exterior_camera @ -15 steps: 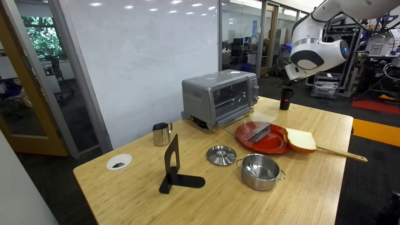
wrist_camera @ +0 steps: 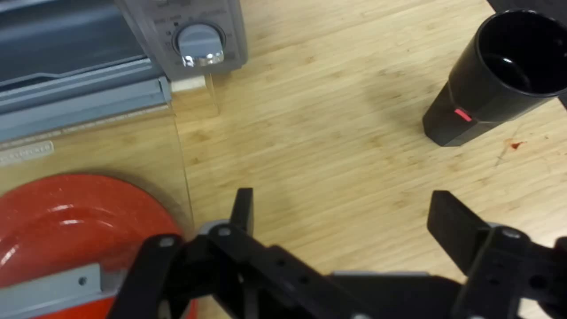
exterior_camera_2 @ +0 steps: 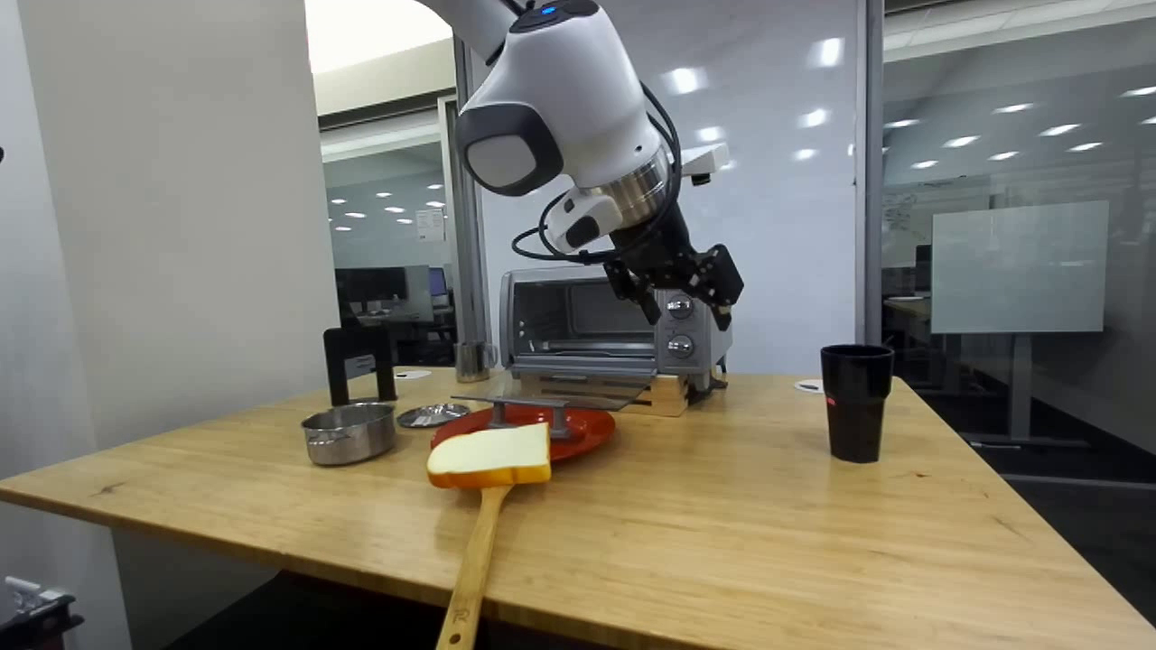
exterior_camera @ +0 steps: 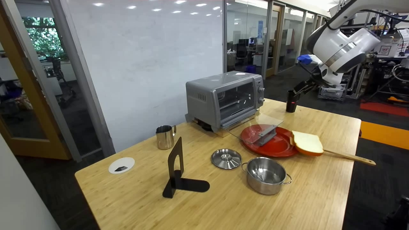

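My gripper is open, with only bare tabletop visible between its fingers in the wrist view. It hangs above the table, in front of the toaster oven's knob side in exterior view 2. The grey toaster oven (exterior_camera_2: 585,307) has its glass door folded down over a red plate (exterior_camera: 285,143). A slice of bread (exterior_camera: 307,142) lies on the head of a wooden spatula (exterior_camera: 351,156), beside the plate's edge. To the upper right in the wrist view stands a tall black cup (wrist_camera: 467,101), upright and apart from my fingers.
A steel pot (exterior_camera: 264,178), its lid (exterior_camera: 226,158), a metal pitcher (exterior_camera: 165,138) and a black bookend (exterior_camera: 177,178) occupy the other side. Between the plate and the black cup the tabletop is bare. The spatula handle juts past the table edge.
The arm has swung and tilted, and the gripper now shows lower, in front of the black cup in exterior view 1. The objects on the table have not moved.
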